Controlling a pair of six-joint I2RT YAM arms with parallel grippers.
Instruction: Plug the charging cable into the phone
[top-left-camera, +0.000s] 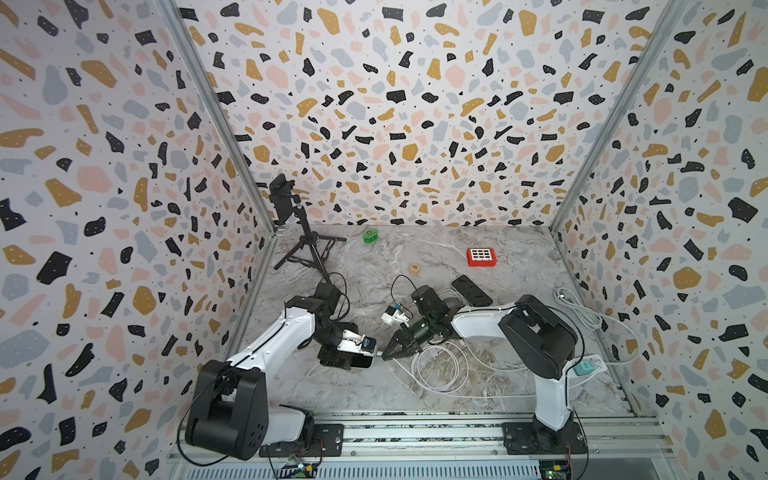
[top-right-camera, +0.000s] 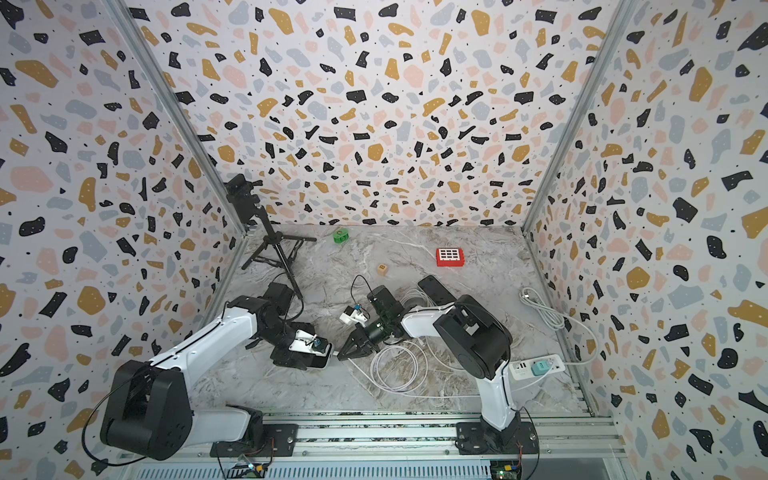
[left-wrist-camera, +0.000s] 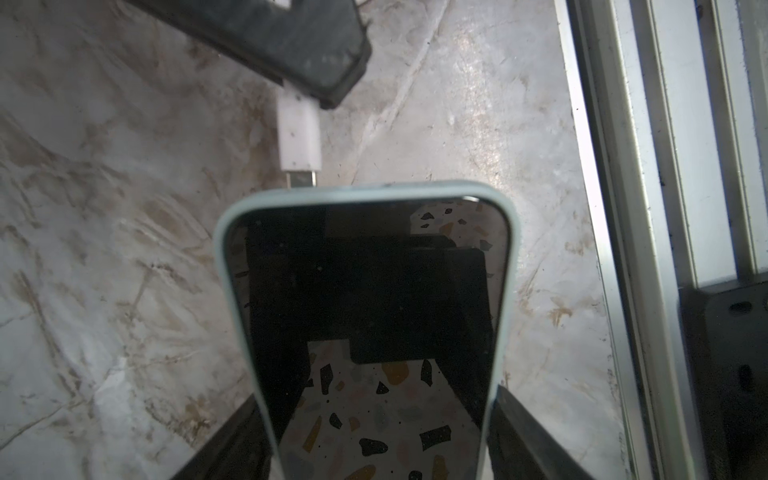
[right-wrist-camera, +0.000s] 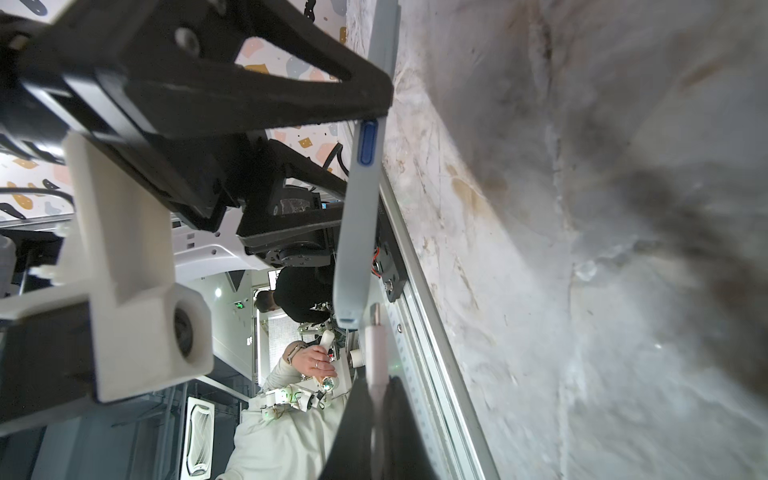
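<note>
The phone (left-wrist-camera: 376, 296), dark-screened with a pale blue-green case, lies between the fingers of my left gripper, which is shut on it by its long sides. It is held above the table. Opposite its short end, my right gripper is shut on the white charging cable, and the plug (right-wrist-camera: 376, 352) sticks out past the fingertips. In the left wrist view the plug's metal tip (left-wrist-camera: 301, 178) points at the phone's end, left of its middle. The right wrist view shows that tip exposed, slightly to the table side of the phone's edge. The port is not visible.
White cable coils (top-left-camera: 440, 366) lie on the table beneath the right arm and run to a power strip (top-left-camera: 590, 366). A second black phone (top-left-camera: 472, 291), red box (top-left-camera: 481, 257), wooden block (top-left-camera: 414, 269), green object (top-left-camera: 370, 236) and tripod (top-left-camera: 310, 240) stand farther back.
</note>
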